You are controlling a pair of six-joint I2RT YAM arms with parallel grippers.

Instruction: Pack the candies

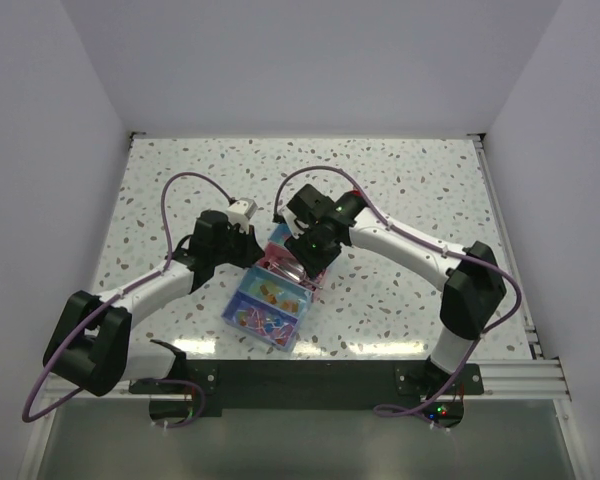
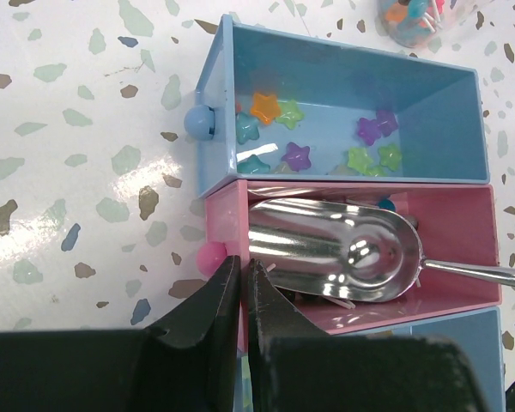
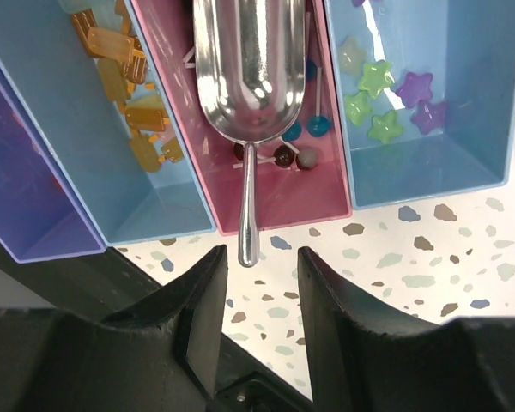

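Note:
A pink bin (image 2: 451, 296) stands between two blue bins, with lollipops in it. My left gripper is shut on the pink bin's near end wall. Lying in that bin is a metal scoop (image 3: 251, 77), its bowl over some lollipops and its handle (image 3: 249, 202) sticking out past the bin's end. Above the handle end hovers my right gripper, open, one finger on either side of it in view and nothing gripped. One blue bin (image 2: 352, 51) contains star candies (image 2: 297, 156); the other blue bin (image 3: 159, 215) contains orange and amber candies (image 3: 146, 113).
A purple bin (image 1: 263, 320) with mixed candies forms the row's front end. A clear jar (image 2: 409, 24) of candies stands beyond the star bin. Something red (image 1: 356, 195) shows behind the right arm. Bare table (image 1: 420, 290) lies to the right.

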